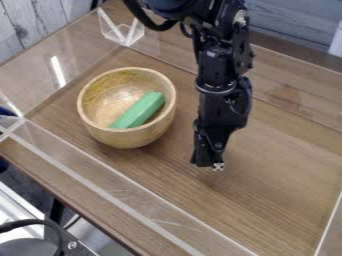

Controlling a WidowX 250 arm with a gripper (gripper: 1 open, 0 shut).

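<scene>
The black robot arm reaches down from the top of the camera view to the middle of the wooden surface (160, 210), where my gripper (210, 160) hangs low, just right of a round tan bowl. A green oblong object (139, 111) lies inside the bowl (104, 130). Whether anything is between my fingers, and how far apart they stand, is too small and dark to tell.
The wooden surface is bare to the right and in front. A clear plastic edge runs along the left, with a small white frame (122, 30) at the upper left. Cables lie at the bottom left corner.
</scene>
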